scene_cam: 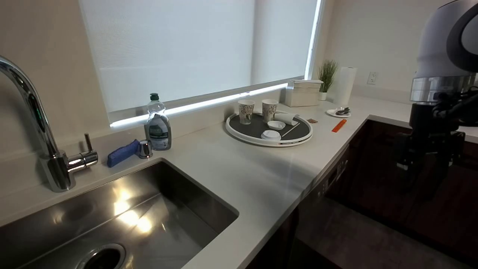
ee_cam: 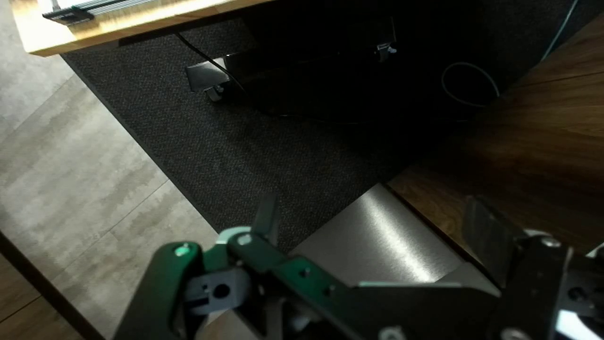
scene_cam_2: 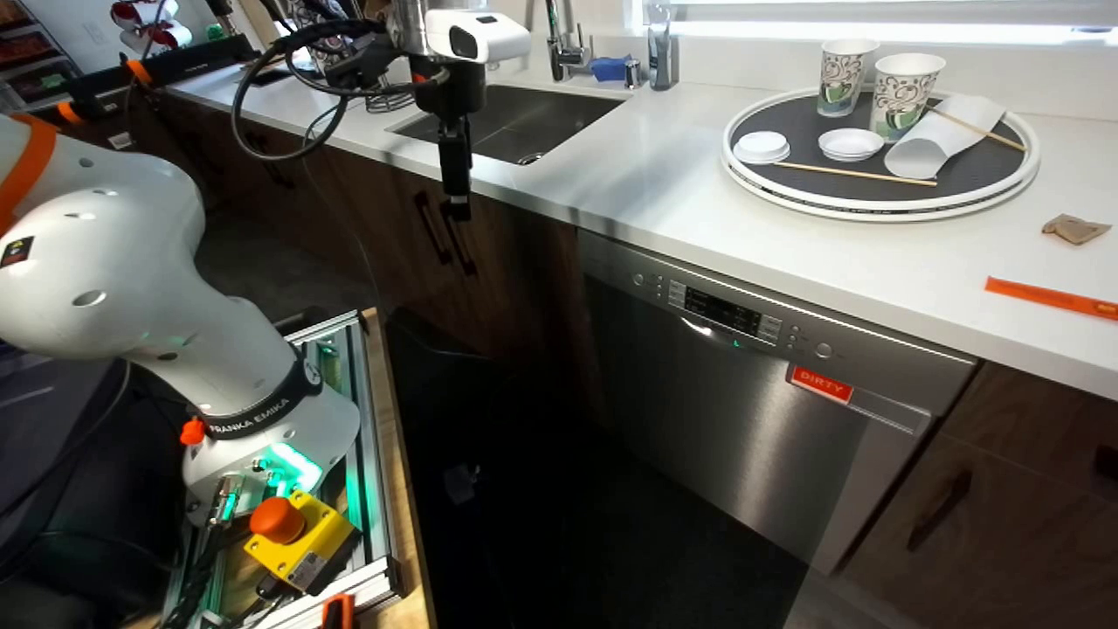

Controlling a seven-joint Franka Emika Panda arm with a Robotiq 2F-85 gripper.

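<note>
My gripper hangs open over the floor in the wrist view, its two dark fingers wide apart with nothing between them. In exterior view 2 the gripper (scene_cam_2: 457, 210) points down in front of the counter edge, apart from everything on the worktop. A round tray (scene_cam_2: 739, 173) with a dark surface and white rim rests on the counter. On it stand two patterned paper cups (scene_cam_2: 901, 96), upright, and a third cup (scene_cam_2: 943, 136) lies on its side. Two white lids (scene_cam_2: 850, 143) and thin wooden sticks (scene_cam_2: 854, 173) lie among them.
The sink (scene_cam: 134, 210) has a chrome faucet (scene_cam: 56, 168), blue cloth (scene_cam: 121, 153) and soap bottle (scene_cam: 158, 127) behind it. Past the tray are an orange strip (scene_cam: 339, 125), a small plate (scene_cam: 332, 113) and a white box (scene_cam: 303, 93). Counter between sink and tray is clear.
</note>
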